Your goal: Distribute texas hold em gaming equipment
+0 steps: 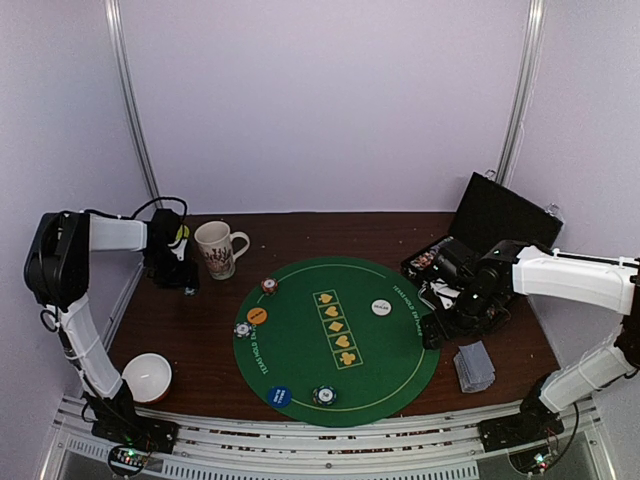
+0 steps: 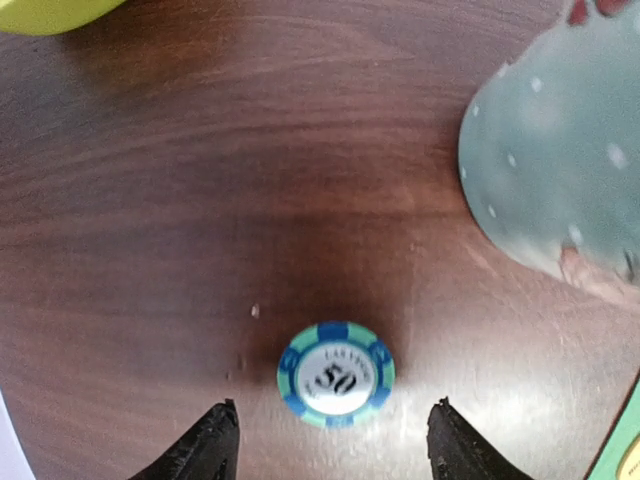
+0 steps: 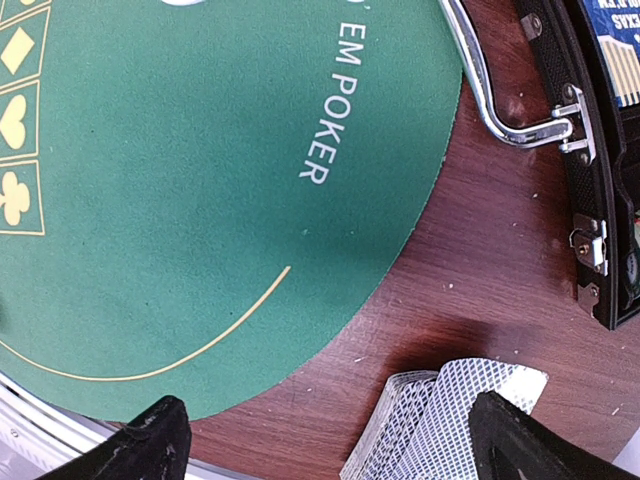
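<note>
A green-and-blue "50" chip [image 2: 336, 376] lies on the wood left of the mug [image 1: 215, 250]. My left gripper is open just short of it, nothing between its fingers. On the green poker mat [image 1: 320, 290] lie red [image 1: 269, 286], white-and-blue [image 1: 243, 329] and dark [image 1: 323, 395] chips, plus orange [image 1: 256, 316], white [image 1: 381, 308] and blue [image 1: 280, 396] markers. My right gripper hangs open over the mat's right edge, beside the card stack [image 1: 474, 368] and the open black chip case [image 1: 500, 215], which it partly hides in the top view.
A white bowl [image 1: 147, 373] stands at the front left. A yellow object [image 2: 55, 15] is behind the chip. Bare wood lies at the back middle and between bowl and mug.
</note>
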